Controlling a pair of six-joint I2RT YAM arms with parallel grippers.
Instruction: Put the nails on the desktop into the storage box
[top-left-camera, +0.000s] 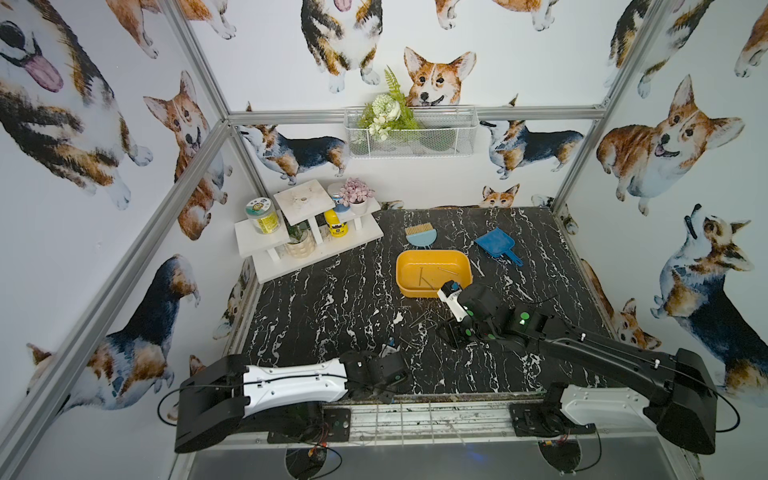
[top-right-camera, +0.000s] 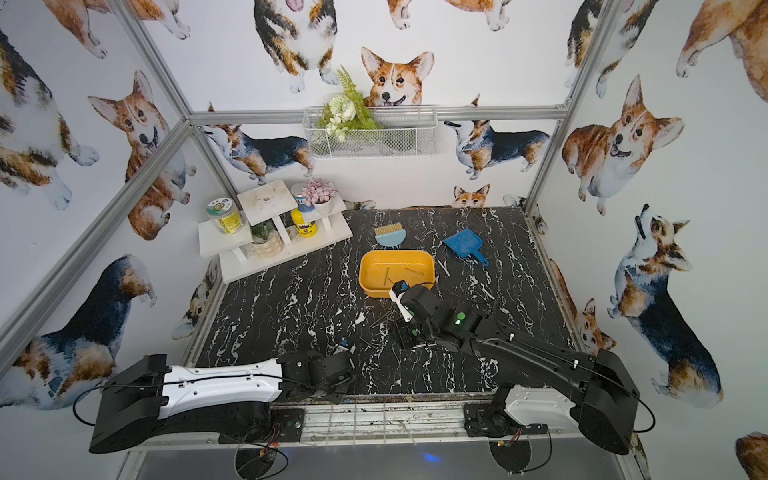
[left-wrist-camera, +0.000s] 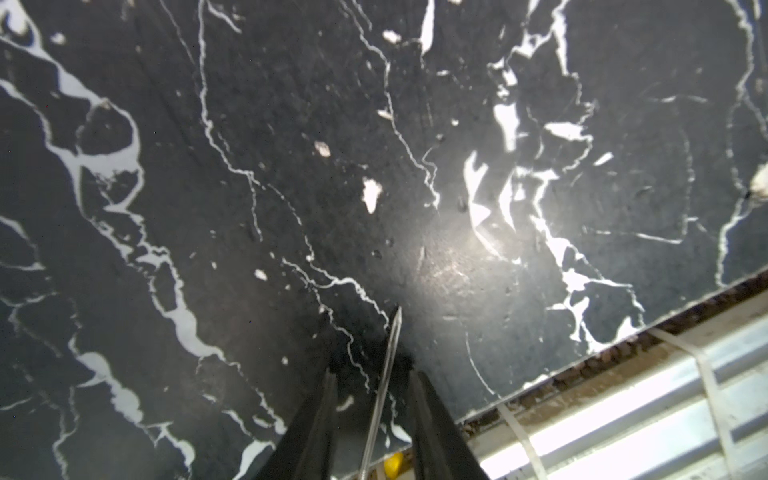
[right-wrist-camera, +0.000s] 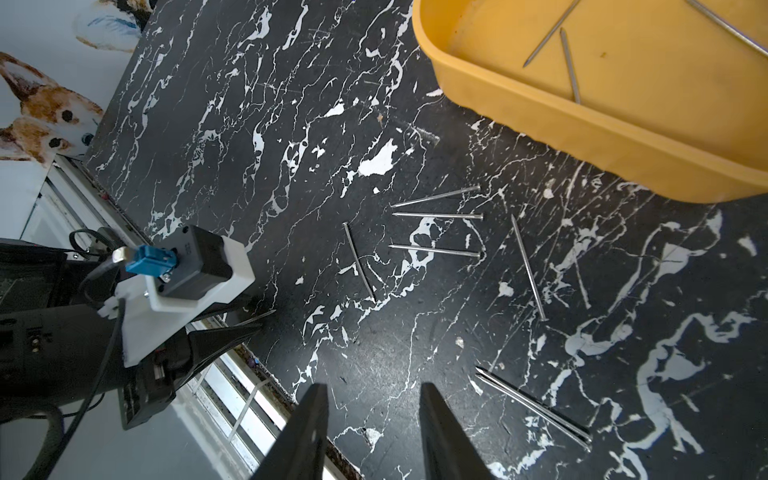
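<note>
In the right wrist view, several loose nails (right-wrist-camera: 436, 250) lie on the black marbled desktop. A close pair of nails (right-wrist-camera: 534, 406) rests nearest my right gripper, whose fingers stand apart with nothing between them. The yellow storage box (top-left-camera: 433, 293) has several nails in it, among them one nail (right-wrist-camera: 569, 65) near its wall. At the desk's front edge, my left gripper is open around one nail (left-wrist-camera: 386, 376). Gaps show between that nail and both fingers; its rear end is out of frame.
A blue dustpan (top-left-camera: 496, 242) and a light-blue brush (top-left-camera: 421, 237) lie behind the box. A white shelf (top-left-camera: 320, 252) with jars and plants stands at the back left. The left part of the desktop is clear.
</note>
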